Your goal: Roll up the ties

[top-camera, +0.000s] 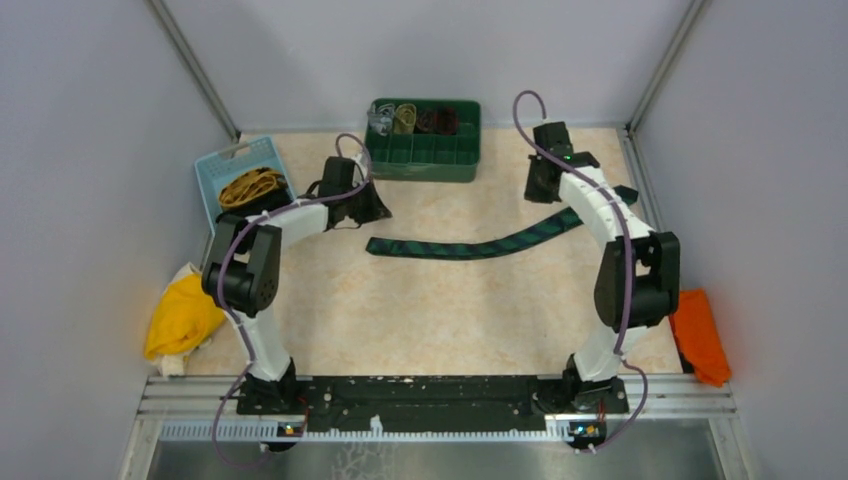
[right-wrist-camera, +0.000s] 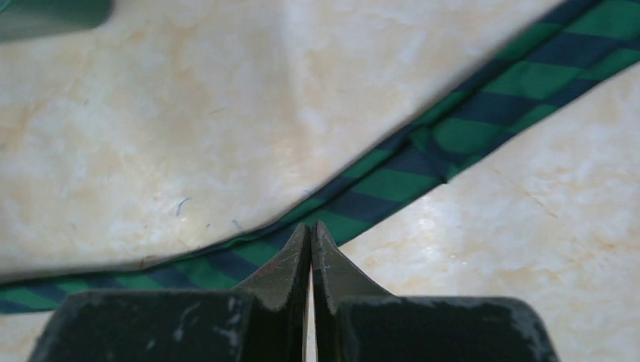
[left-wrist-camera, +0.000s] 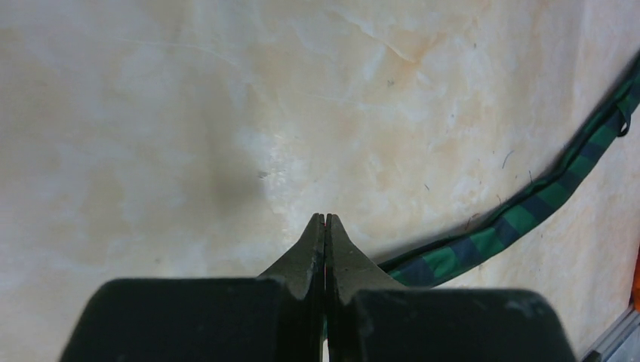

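A long green and navy striped tie (top-camera: 470,249) lies flat on the table in a shallow curve, rising to the right and passing under my right arm. It also crosses the left wrist view (left-wrist-camera: 528,211) and the right wrist view (right-wrist-camera: 385,181). My left gripper (top-camera: 381,213) is above the table just beyond the tie's left end, shut with nothing visible between its fingers. My right gripper (top-camera: 535,196) hangs above the table near the tie's right part, shut, with nothing showing between its fingertips.
A green compartment box (top-camera: 420,170) with rolled items stands at the back. A blue basket (top-camera: 210,175) with brown cloth is at left. Yellow cloth (top-camera: 183,320) and orange cloth (top-camera: 700,340) lie at the sides. The front middle of the table is clear.
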